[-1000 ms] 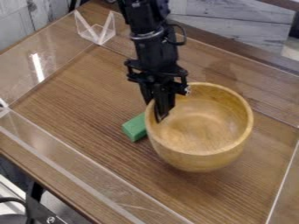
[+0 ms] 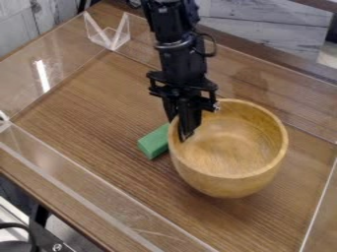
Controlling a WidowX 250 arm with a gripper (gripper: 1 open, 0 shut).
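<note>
My gripper (image 2: 184, 126) is shut on the near-left rim of a large cream bowl (image 2: 242, 157), which sits tilted toward me at the right of the wooden table. A small green block (image 2: 154, 142) lies just left of the bowl, partly behind it. The fingertips are partly hidden at the rim.
A small clear plastic object (image 2: 109, 27) stands at the back left. The left and front of the table are clear. A pale marble-like wall (image 2: 277, 30) runs along the back.
The gripper and the bowl have shifted slightly down and to the right in the view, and the arm is a little more upright.
</note>
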